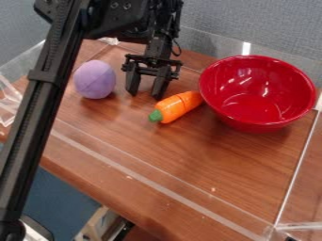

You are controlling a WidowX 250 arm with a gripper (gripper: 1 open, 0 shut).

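My black gripper (146,88) hangs low over the wooden table (164,179) near its back, its two fingers pointing down and apart, with nothing seen between them. A purple ball (94,79) rests to the left of it. An orange toy carrot (182,104) with a green tip lies to the right, just in front of the fingers. A red bowl (255,108) sits further right, beside the carrot.
A clear low barrier rims the table, and a grey wall stands behind it. The long black arm bar crosses the left side of the view. The front middle of the table is bare.
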